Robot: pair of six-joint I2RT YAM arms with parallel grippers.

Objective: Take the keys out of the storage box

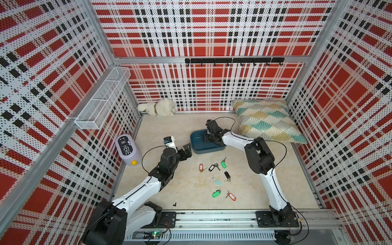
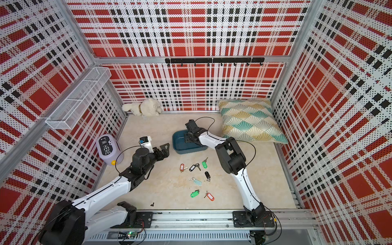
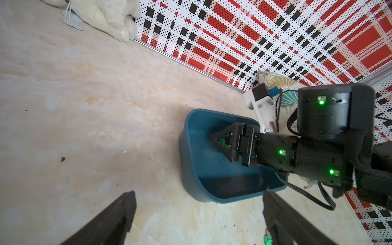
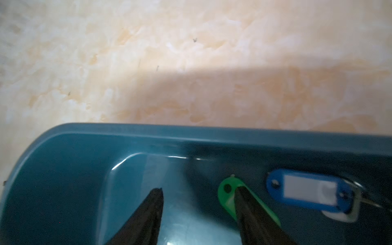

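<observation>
The teal storage box [image 1: 198, 149] sits mid-table. My right gripper is down inside it; in the right wrist view a green key tag [image 4: 228, 200] is at its right finger and a blue key tag [image 4: 308, 187] lies further right. Its fingers look narrowly apart; whether they grip the green tag I cannot tell. My left gripper stands open left of the box, nothing between its fingers. Several keys with tags, such as a red one [image 1: 201, 167] and a green one [image 1: 216, 193], lie on the table before the box.
A patterned cushion [image 1: 267, 118] fills the back right, a white plush toy [image 1: 161, 107] the back left. A lilac sign object [image 1: 127, 149] stands at the left wall, below a wire rack [image 1: 98, 102]. The table between plush toy and box is clear.
</observation>
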